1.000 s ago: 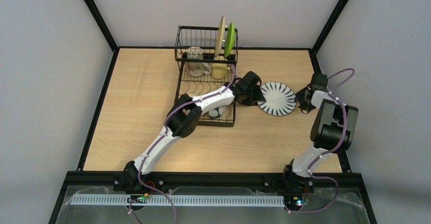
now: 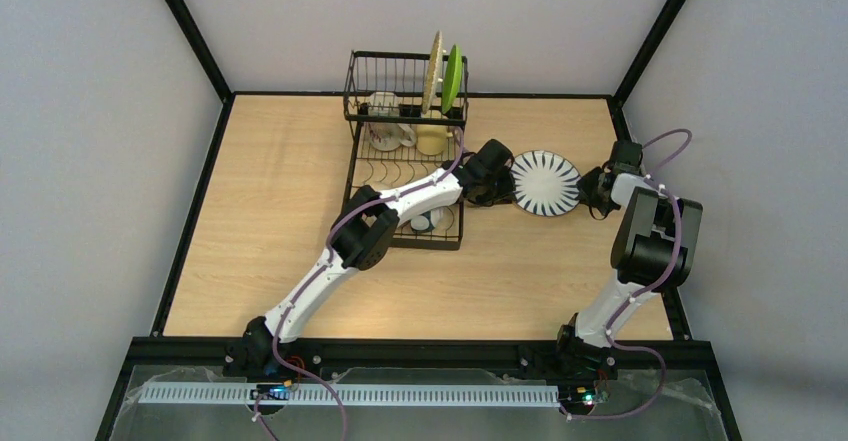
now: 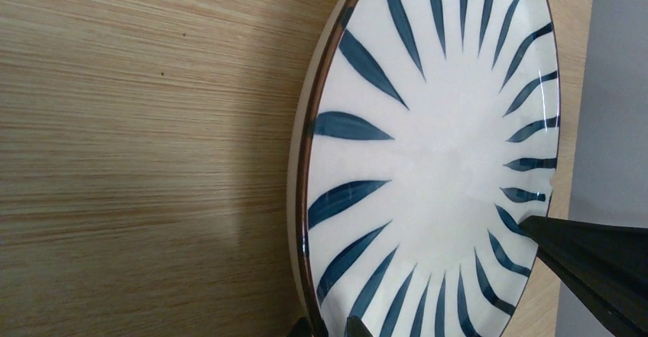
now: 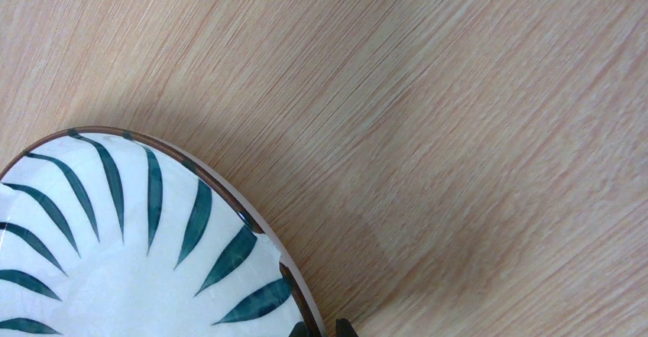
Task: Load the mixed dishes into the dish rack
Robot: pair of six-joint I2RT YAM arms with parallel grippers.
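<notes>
Between my two arms lies a white plate [image 2: 545, 183] with dark blue stripes and a brown rim. My left gripper [image 2: 514, 185] is at its left edge. In the left wrist view, the rim of the plate [image 3: 443, 161] passes between the fingertips, with a gap beside it. My right gripper [image 2: 582, 187] is at the opposite edge. The right wrist view shows the plate rim [image 4: 264, 226] between its slightly parted fingertips. Both grippers look partly open. The black two-tier dish rack [image 2: 412, 245] stands left of the plate, partly covered by my left arm.
A green plate [image 2: 452, 79] and a cream plate [image 2: 433, 73] stand upright in the upper tier. Below are a patterned cup [image 2: 385, 139], a yellow cup [image 2: 431, 141] and a small white item [image 2: 421, 222]. Bare table [image 2: 270, 191] extends left of the rack.
The striped plate has shifted slightly away from the front edge, toward the back of the table. Both grippers stay almost where they were, at opposite sides of it.
</notes>
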